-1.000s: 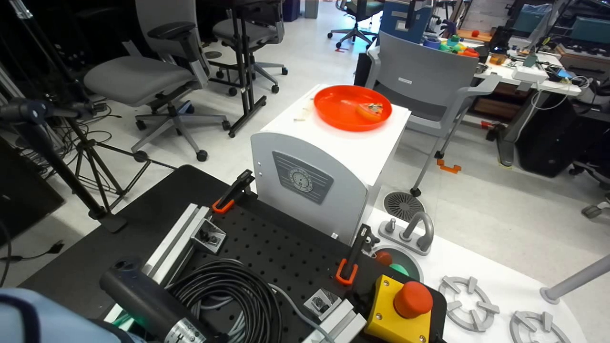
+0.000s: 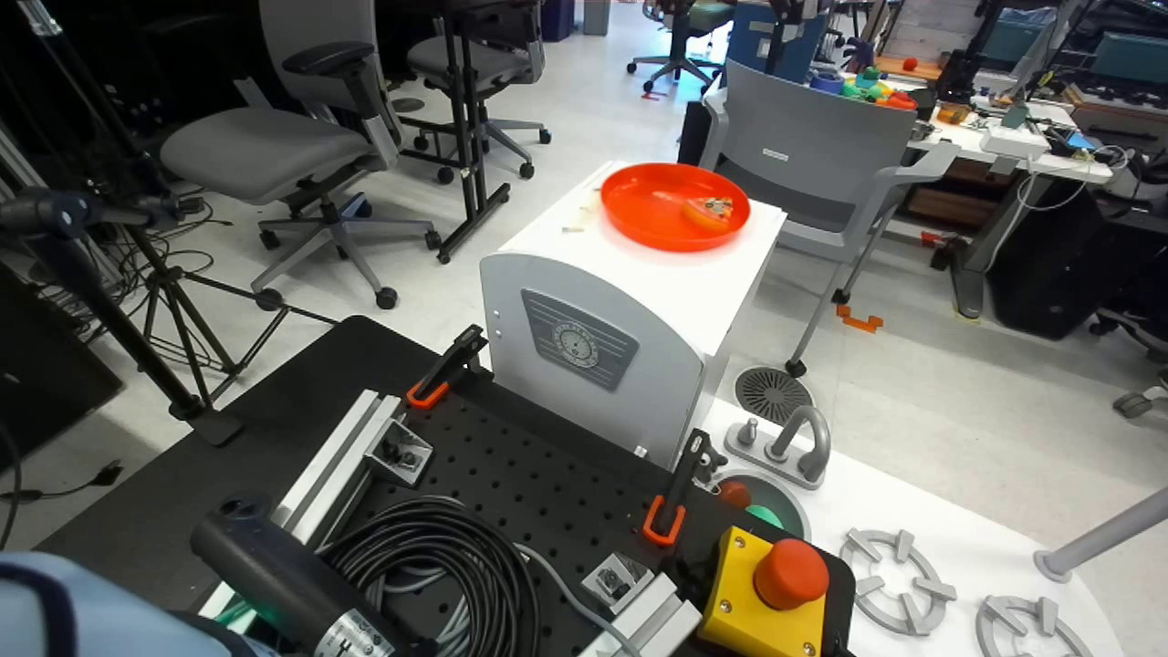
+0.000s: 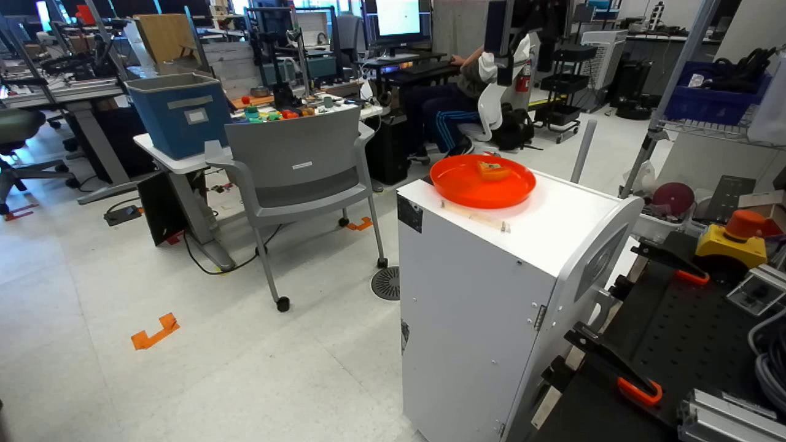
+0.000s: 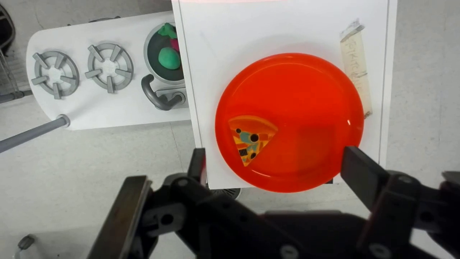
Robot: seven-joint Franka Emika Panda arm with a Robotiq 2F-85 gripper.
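Seen from above in the wrist view, my gripper is open, its dark fingers point(image 4: 366, 177) set wide apart with nothing between them. Beyond the fingertips lies a round red plate point(image 4: 319, 95) on the white top of a toy kitchen cabinet point(image 4: 207, 39). A toy pizza slice point(image 4: 252, 136) rests in the plate, near its left rim in this view. Both exterior views show the plate point(image 2: 646, 224) and slice point(image 3: 492, 170) too. Dark parts of the gripper point(image 3: 503, 44) hang at the top of exterior view 2, above the cabinet.
Beside the cabinet, a toy sink point(image 4: 155, 73) holds green and red toys, with a grey faucet point(image 4: 161, 101) and stove burners point(image 4: 110, 67) nearby. Black clamps point(image 2: 681, 482) and a red emergency button point(image 2: 790, 573) stand along the near table. A grey chair point(image 3: 302, 162) is close behind.
At the top edge of exterior view 1, the dark gripper parts have shifted slightly. Plate, pizza slice and cabinet look unmoved.
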